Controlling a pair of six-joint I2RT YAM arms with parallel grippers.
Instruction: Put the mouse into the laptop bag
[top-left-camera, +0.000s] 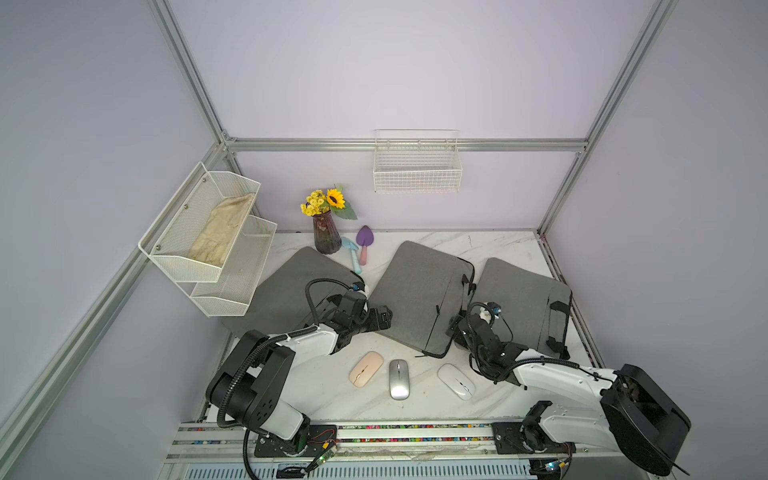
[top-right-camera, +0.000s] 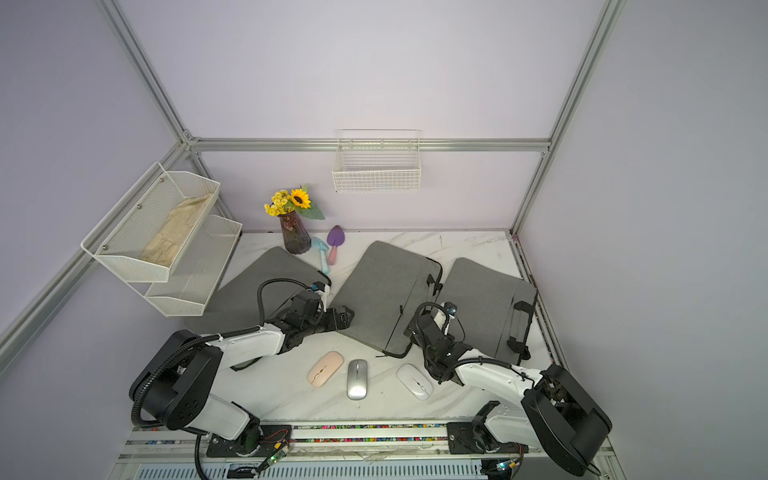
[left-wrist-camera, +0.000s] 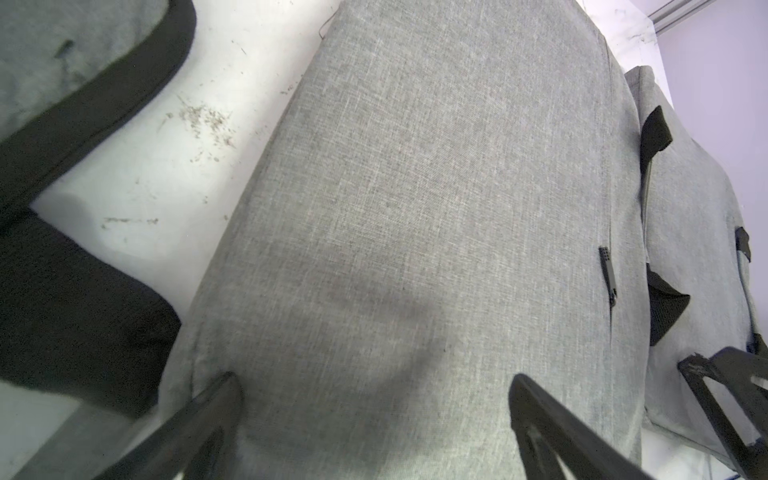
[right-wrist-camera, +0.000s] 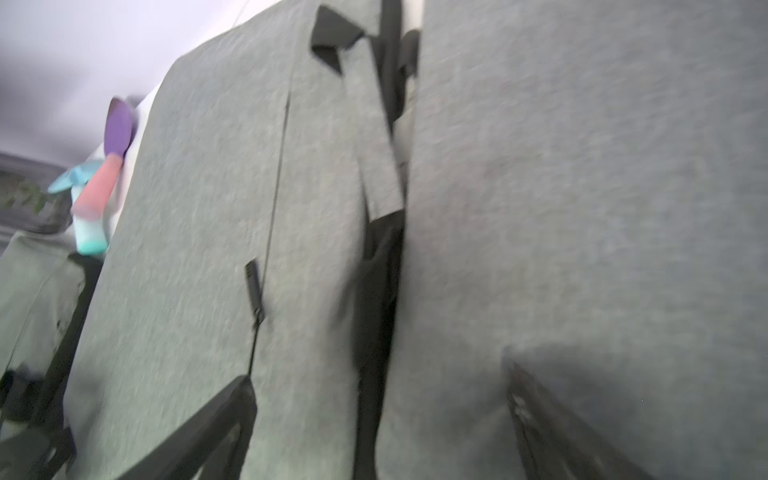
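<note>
Three grey laptop bags lie on the marble table; the middle bag is between the left bag and right bag. Three mice lie flat in front of them: pink, silver, white. My left gripper is open, low over the middle bag's left part, nothing held. My right gripper is open, low over the seam where the middle and right bags meet, with dark strap and flap edge between its fingers but not gripped.
A vase of flowers and two small toy tools stand or lie at the back. A two-tier white rack hangs at left, a wire basket on the back wall.
</note>
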